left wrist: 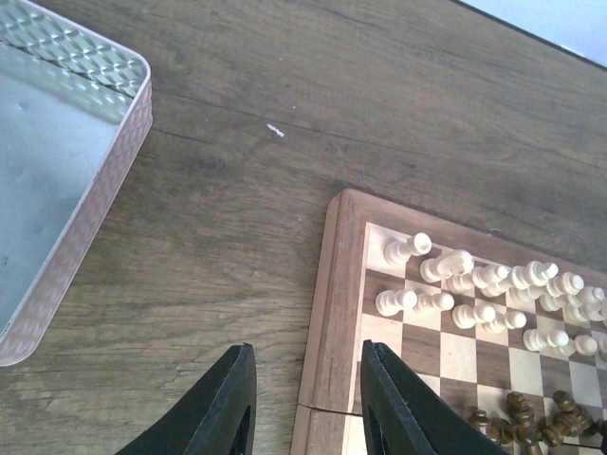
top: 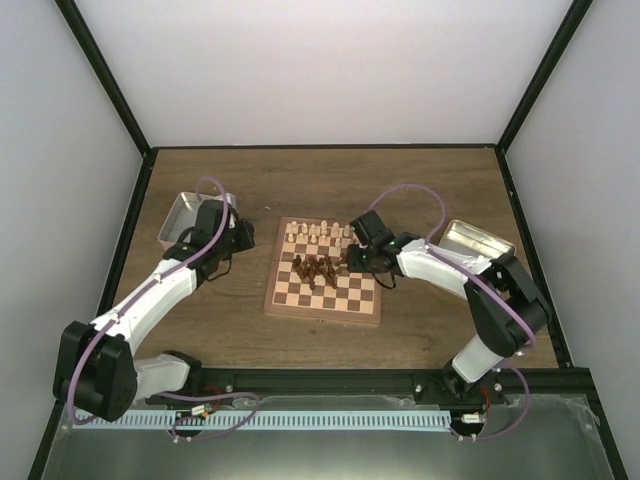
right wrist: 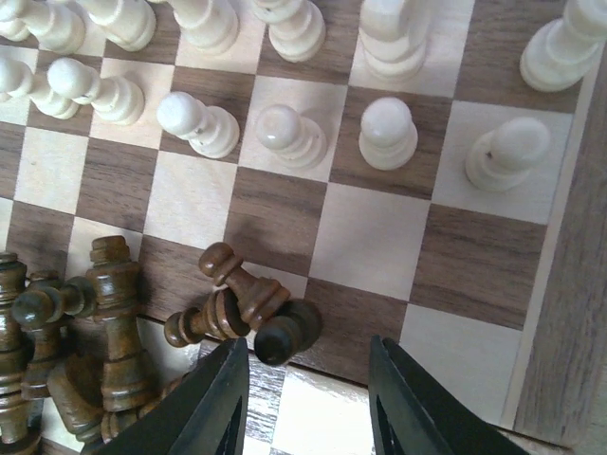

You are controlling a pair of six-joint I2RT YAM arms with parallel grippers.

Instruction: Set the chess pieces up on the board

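Observation:
The chessboard lies mid-table, white pieces standing in rows on its far side. Brown pieces lie heaped on the nearer half; in the right wrist view one dark piece stands among toppled ones. My right gripper hovers over that piece, its fingers apart, nothing seen held. My left gripper is raised left of the board beside the left tray, its fingers apart with nothing between them.
A metal tray sits at the left and another at the right. The table is clear behind and in front of the board.

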